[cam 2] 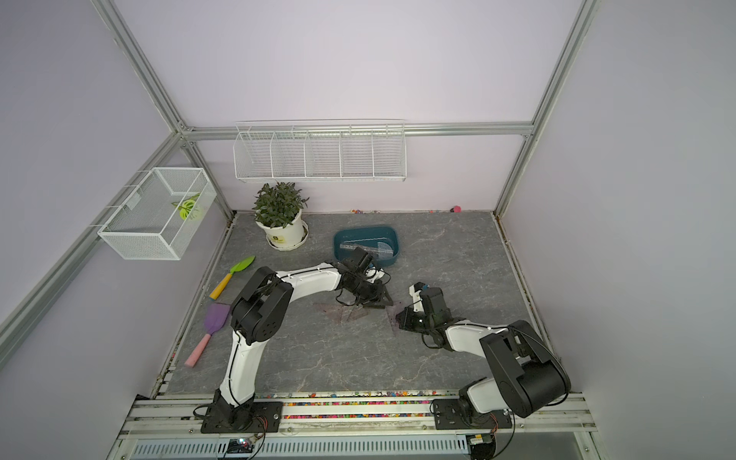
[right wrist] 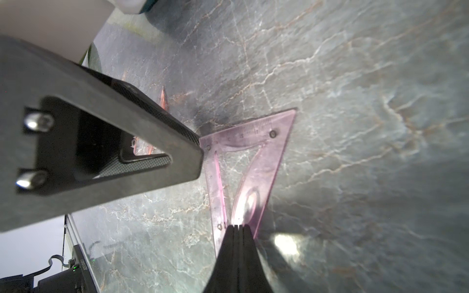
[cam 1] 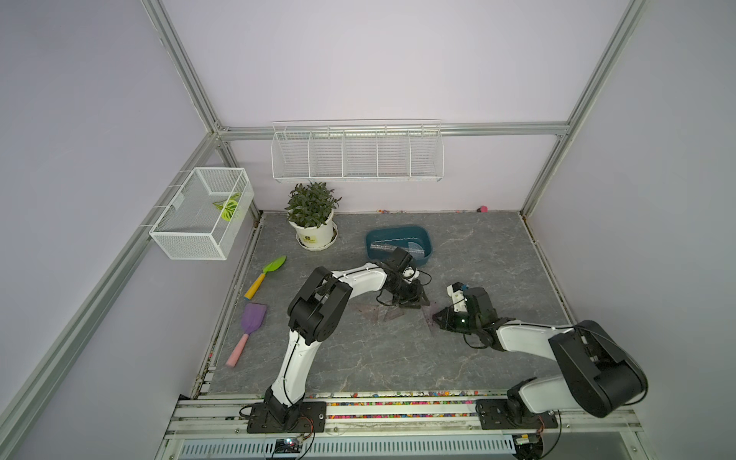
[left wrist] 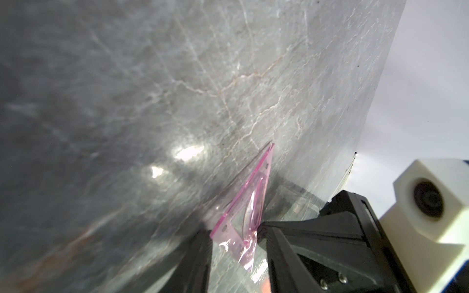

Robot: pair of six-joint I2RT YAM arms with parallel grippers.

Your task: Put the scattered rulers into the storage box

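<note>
A pink transparent triangle ruler (right wrist: pixel 273 124) lies on the grey table between my grippers. My left gripper (cam 1: pixel 416 300) is at one edge of it, part open; in the left wrist view its fingertips are beside the ruler, with no firm hold visible. My right gripper is shut, its tips at or over the ruler's narrow end. More pinkish transparent rulers (cam 2: pixel 337 312) lie to the left, partly hidden by the left arm. The blue storage box (cam 1: pixel 398 234) stands behind, holding clear rulers (cam 1: pixel 387 247).
A potted plant (cam 1: pixel 310 218) stands back left. A green-and-yellow trowel (cam 1: pixel 257 283) and a purple-and-pink spatula (cam 1: pixel 249 326) lie at the left edge. Wire baskets hang on the walls. The back right and front middle table are clear.
</note>
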